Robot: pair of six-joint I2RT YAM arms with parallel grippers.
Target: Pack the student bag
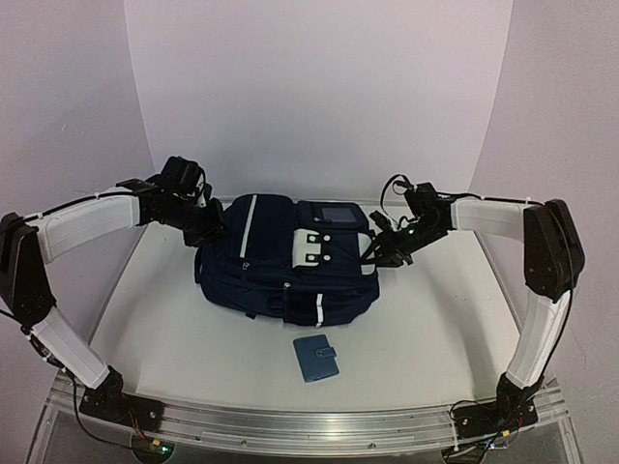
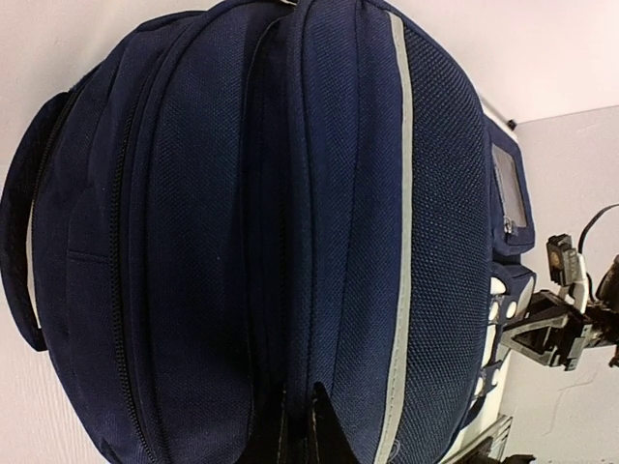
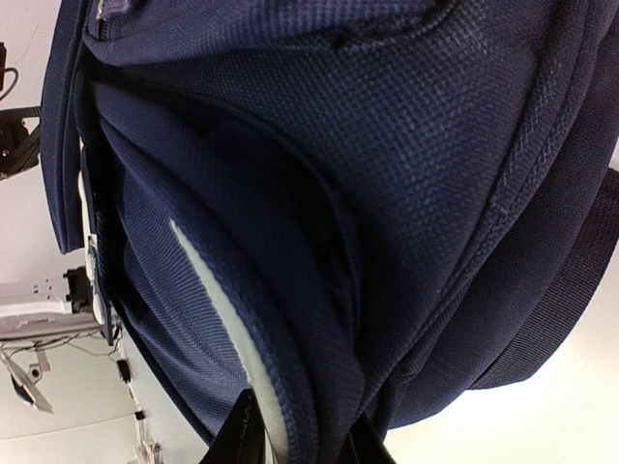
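Observation:
A navy backpack [image 1: 271,280] with white strips lies on its back across the middle of the table. My left gripper [image 1: 213,232] is at its left end; in the left wrist view its fingertips [image 2: 319,425] press at a padded fold, and whether they are closed on it is hidden. My right gripper [image 1: 377,253] is at the right end; in the right wrist view a navy fold with a pale strip runs between its fingers, gripped. A blue wallet [image 1: 315,358] with a snap tab lies in front of the bag.
The white table [image 1: 435,348] is clear on both sides and in front around the wallet. Walls enclose it at the back, left and right; a metal rail runs along the front edge.

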